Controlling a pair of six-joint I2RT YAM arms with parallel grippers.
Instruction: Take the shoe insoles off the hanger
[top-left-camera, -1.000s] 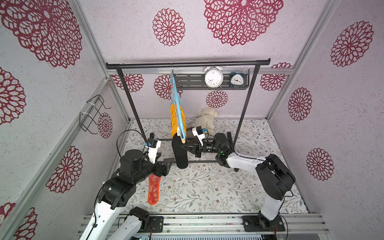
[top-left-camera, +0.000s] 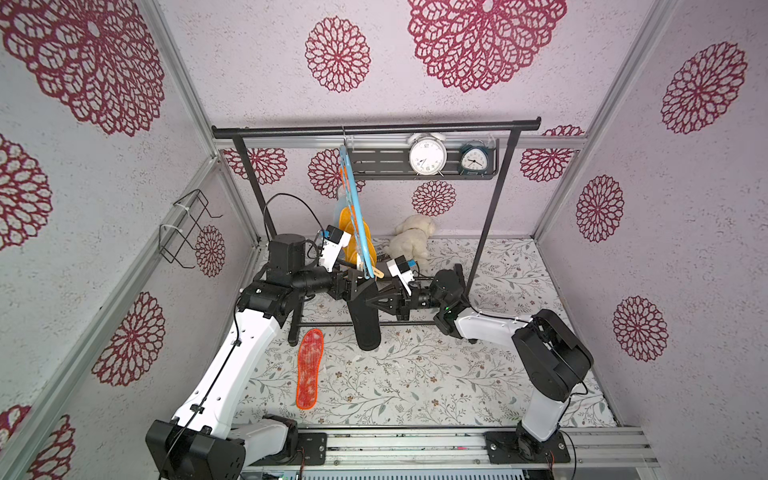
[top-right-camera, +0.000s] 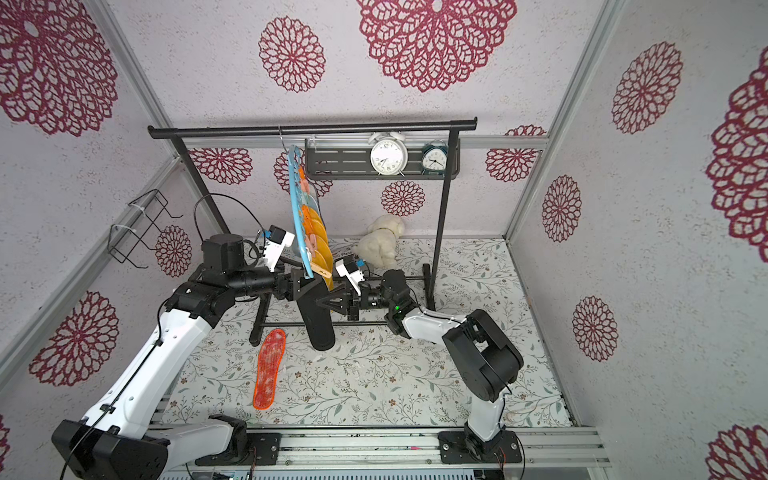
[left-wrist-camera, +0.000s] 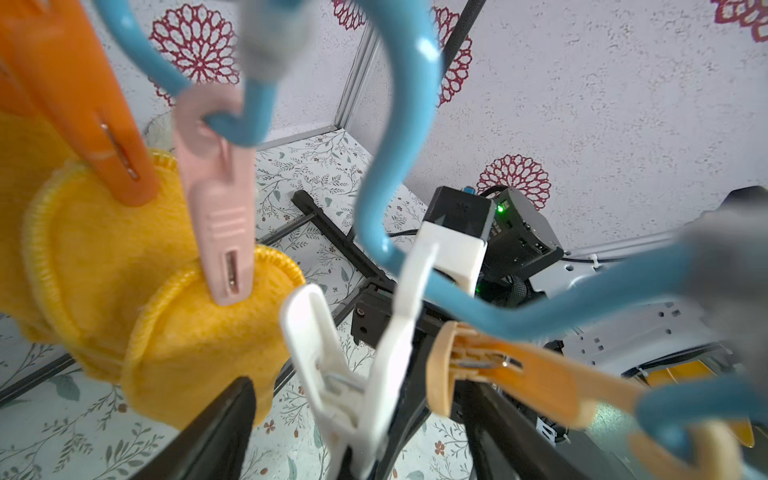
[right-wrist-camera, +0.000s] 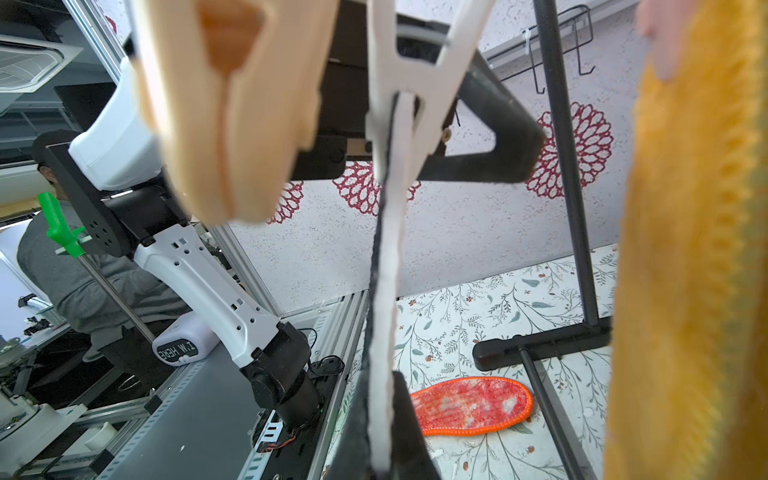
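From the white clip of the blue hanger (top-left-camera: 357, 212) hangs a black insole (top-left-camera: 366, 329), its pale side seen edge-on in the right wrist view. My right gripper is shut on the insole below the clip. On either side of the white clip, the left gripper has its fingers apart; contact with the clip cannot be made out. Several yellow insoles (top-right-camera: 317, 240) hang farther back on the same hanger. Flat on the table at the left lies a red insole with an orange rim (top-left-camera: 309, 369).
The hanger hooks over a black rack bar (top-left-camera: 376, 129), whose legs flank both arms. A beige clip (left-wrist-camera: 512, 372) dangles close to the left gripper. Behind stand a plush toy (top-left-camera: 413, 237) and two clocks on a shelf. The front right table is clear.
My left gripper has risen and moved right and back, from above the red insole to the white clip. The hanger swayed and straightened. The right gripper barely moved; the black insole's lower end shifted slightly.
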